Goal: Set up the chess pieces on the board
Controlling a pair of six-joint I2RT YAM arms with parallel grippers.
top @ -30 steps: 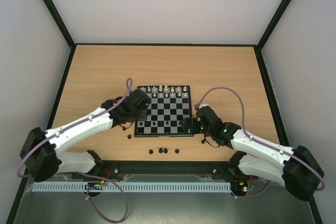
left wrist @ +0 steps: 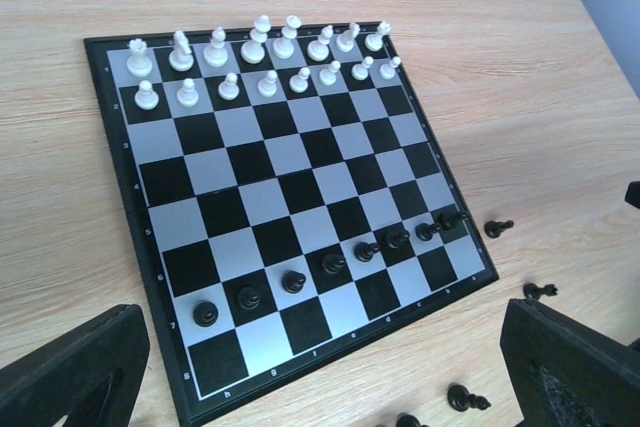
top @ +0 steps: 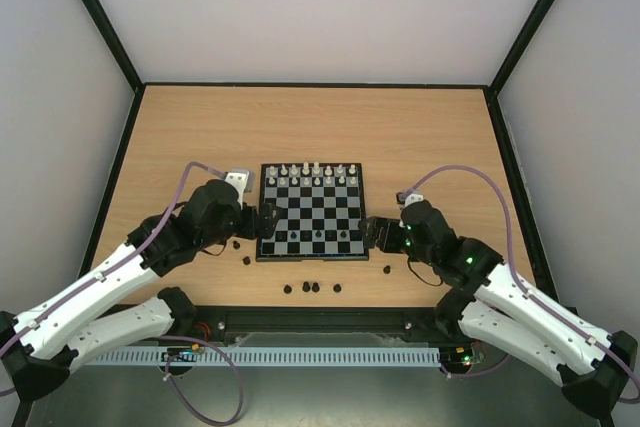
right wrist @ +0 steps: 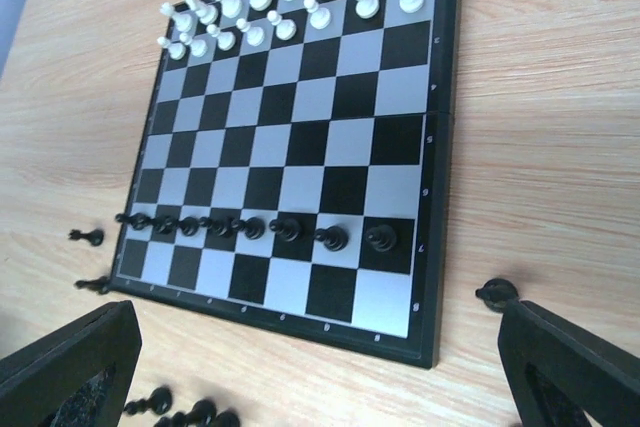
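Observation:
White pieces fill two rows at the far side of the chessboard (top: 313, 257), among them a white pawn (left wrist: 147, 95). A row of black pawns stands along the near side, with one black pawn (right wrist: 381, 237) on the right end square; the row behind them is bare. Several black pieces rest on the table off the board, such as a black piece (right wrist: 497, 294) to its right and a black piece (left wrist: 466, 398) in front. My left gripper (top: 268, 221) is open and empty by the board's left edge. Open and empty too, my right gripper (top: 371, 233) hovers by the right edge.
More loose black pieces lie left of the board, including a black piece (top: 246, 260), and in front of it, including a black piece (top: 337, 288). The wooden table (top: 420, 127) is clear behind the board and to the far right.
My left gripper has drawn back leftward from over the board's left side. The right gripper has shifted right, from over the board's right side to its edge. The pieces look unmoved.

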